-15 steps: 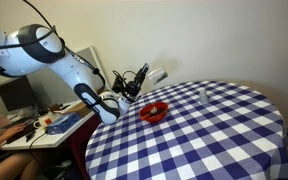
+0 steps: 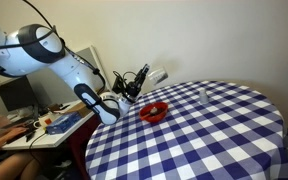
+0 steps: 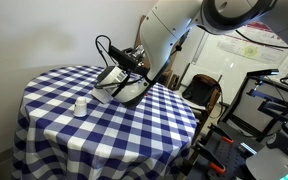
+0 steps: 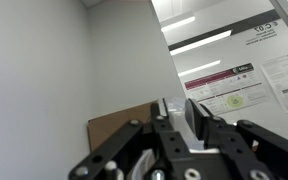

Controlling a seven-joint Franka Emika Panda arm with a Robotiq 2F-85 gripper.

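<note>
My gripper (image 2: 144,74) is tipped upward above the far left part of the table, shut on a pale, translucent cup (image 2: 158,76). The cup is tilted and sits over the red bowl (image 2: 153,112), clear of it. In the wrist view, a bit of clear material shows at the fingertips of the gripper, with wall and ceiling lights behind. Something small and pale lies in the bowl; it is too small to name. In exterior view 2 the arm hides the bowl.
A small white container (image 2: 203,95) stands upright farther right, also the white container (image 3: 80,106) in the second exterior view. The checkered tablecloth (image 2: 214,145) is bare across the front and right. A monitor (image 2: 17,96) stands on a desk at left.
</note>
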